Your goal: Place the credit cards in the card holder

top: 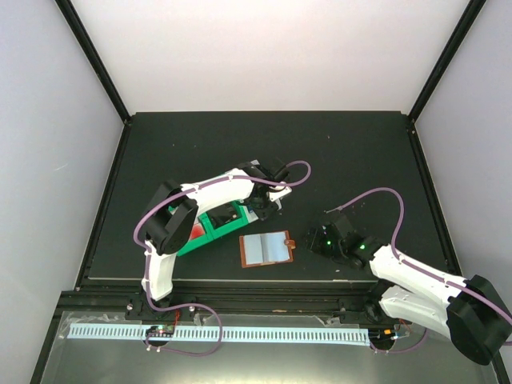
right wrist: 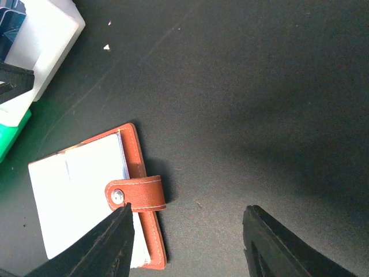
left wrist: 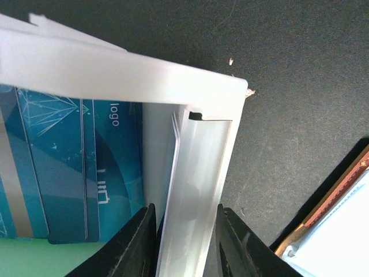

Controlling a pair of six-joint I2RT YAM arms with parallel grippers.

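Observation:
In the left wrist view blue credit cards (left wrist: pixel 52 161) sit in a white-walled tray (left wrist: pixel 86 69), a thin card edge leaning against its end wall. My left gripper is over that wall, fingers apart on either side; whether anything is pinched is unclear. The card holder (top: pixel 266 249), brown leather with clear sleeves and a snap strap (right wrist: pixel 138 193), lies open on the table in front of the tray. My right gripper hangs open beside the holder, nothing between its fingers.
The green tray (top: pixel 210 240) with other compartments lies under the left arm, partly hidden. The black table (top: pixel 352 152) is clear at the back and right.

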